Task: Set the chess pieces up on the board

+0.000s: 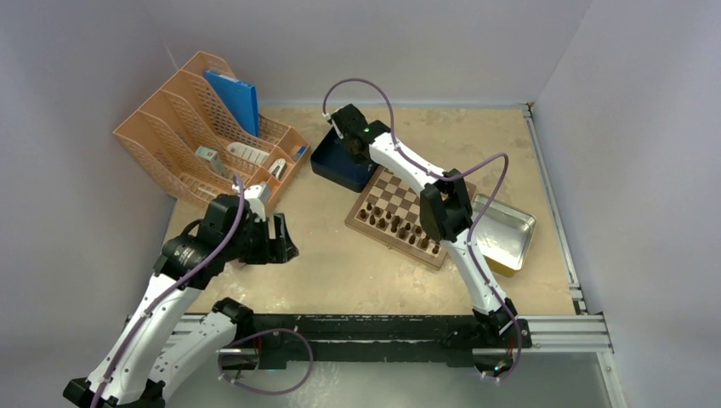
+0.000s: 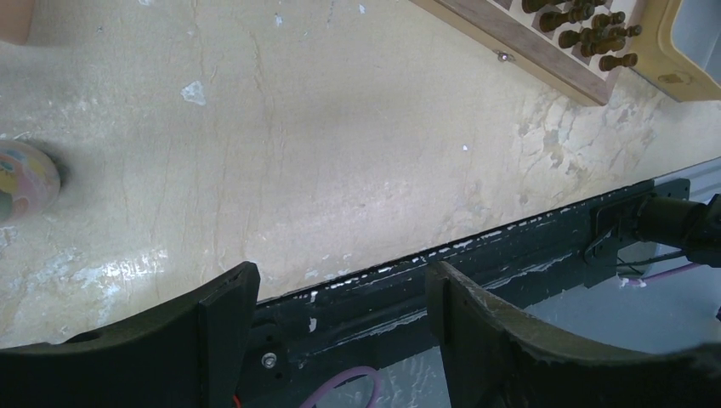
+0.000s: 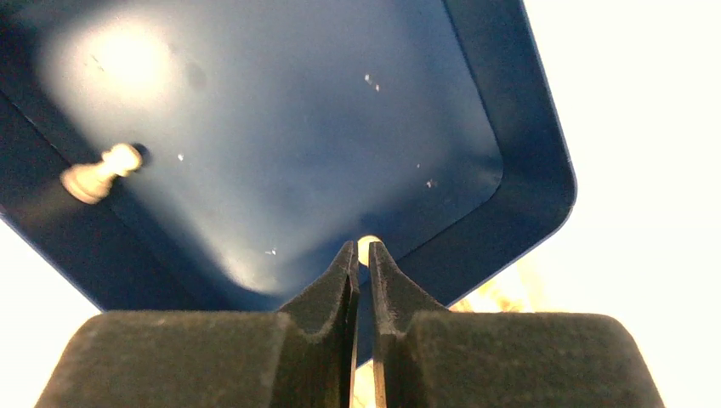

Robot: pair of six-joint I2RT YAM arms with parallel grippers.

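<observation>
The chess board (image 1: 391,192) carries dark pieces standing along its near side, also seen in the left wrist view's upper right. In the right wrist view a pale piece (image 3: 102,174) lies in the navy box (image 3: 323,110). My right gripper is over that box with its fingertips together on a small pale piece (image 3: 369,240), mostly hidden behind them. My left gripper is open above bare table at the left, nothing between its fingers.
An orange organiser (image 1: 170,119) fills the back left, and a metal tin (image 1: 506,229) stands right of the board. A round patterned object (image 2: 21,183) is near my left gripper. The front-middle table is clear.
</observation>
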